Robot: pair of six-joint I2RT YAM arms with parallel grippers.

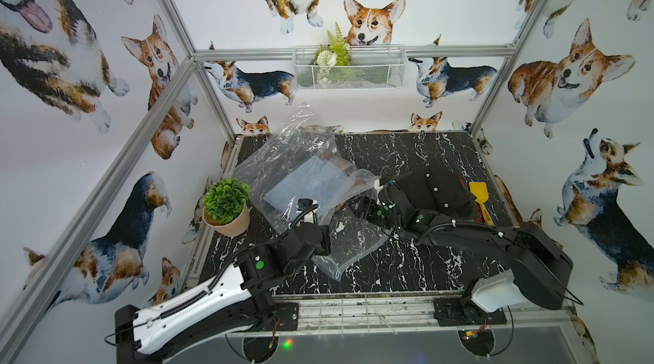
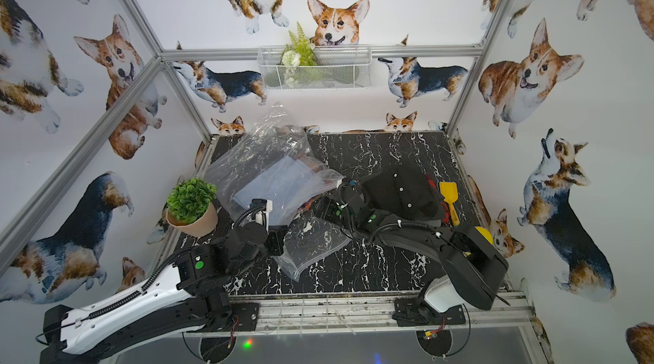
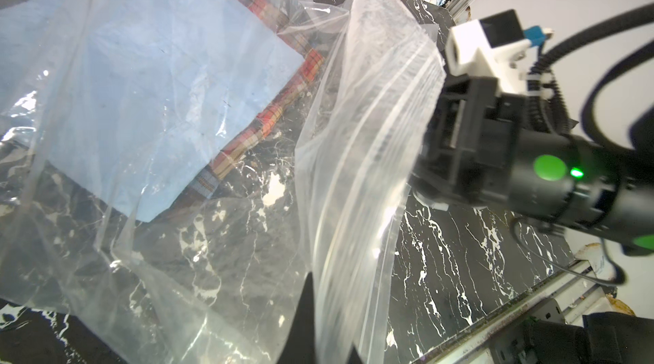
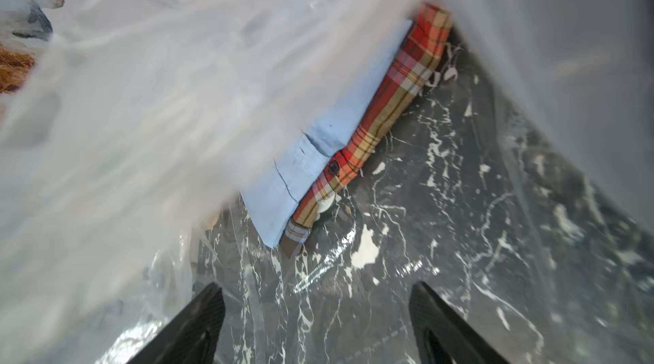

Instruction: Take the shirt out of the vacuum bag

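Note:
A clear vacuum bag (image 1: 272,166) lies on the marble table, holding a folded light-blue shirt (image 3: 136,77) with red plaid trim. My left gripper is at the bag's near part, shut, with a raised fold of plastic in front of its fingers; whether plastic is between them is unclear. My right gripper stands open at the bag's mouth, blurred plastic above and beside it, with the plaid edge visible ahead between the layers.
A potted plant (image 1: 227,207) stands left of the bag. Dark folded clothing (image 1: 432,190) and a yellow spatula (image 1: 479,195) lie to the right. A wire basket (image 1: 381,67) hangs on the back wall. The back right table has dark folded clothing on it.

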